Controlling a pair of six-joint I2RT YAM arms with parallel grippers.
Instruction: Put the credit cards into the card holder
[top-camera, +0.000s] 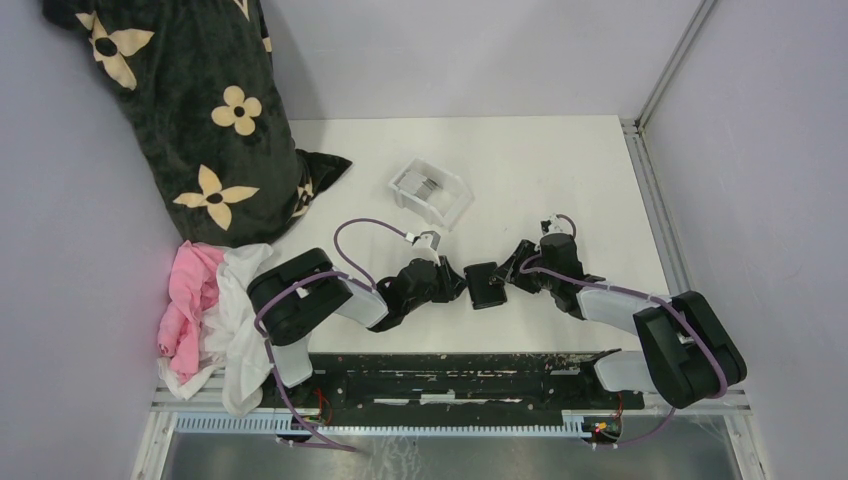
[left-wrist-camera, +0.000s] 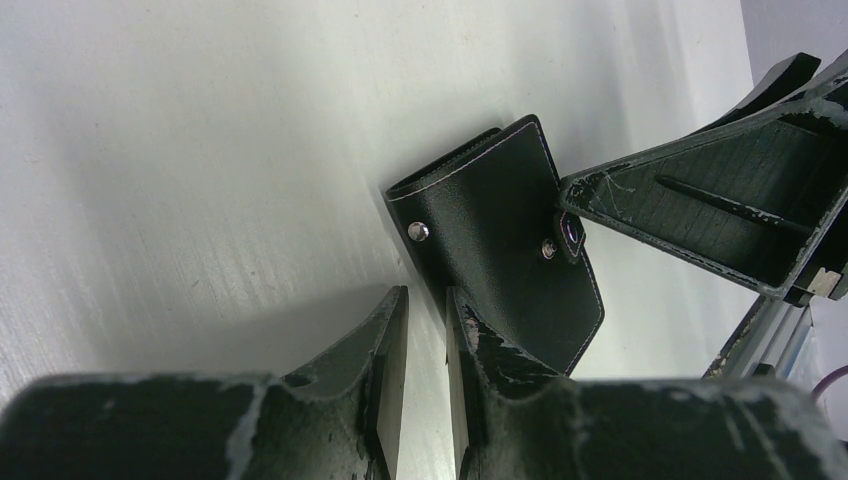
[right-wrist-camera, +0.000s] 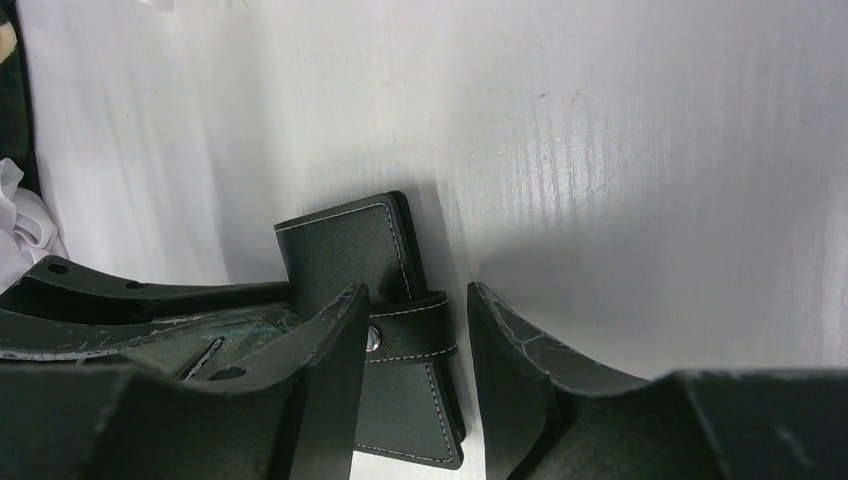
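Note:
The black card holder (top-camera: 485, 287) lies flat on the table between my two grippers. A strap (right-wrist-camera: 415, 330) with a snap stud crosses its right edge, lying over it in the right wrist view. My left gripper is at the holder's left side, its fingers a little apart with nothing between them. Open around the strap edge from above, my right gripper has the strap showing between its fingers, not gripped. Grey-white cards (top-camera: 418, 186) sit in the white box (top-camera: 456, 208) behind the left gripper.
A dark flowered cloth (top-camera: 150, 110) hangs at the back left. Pink cloth (top-camera: 190, 300) and white cloth (top-camera: 240, 330) lie bunched at the left edge. The table's back right is clear.

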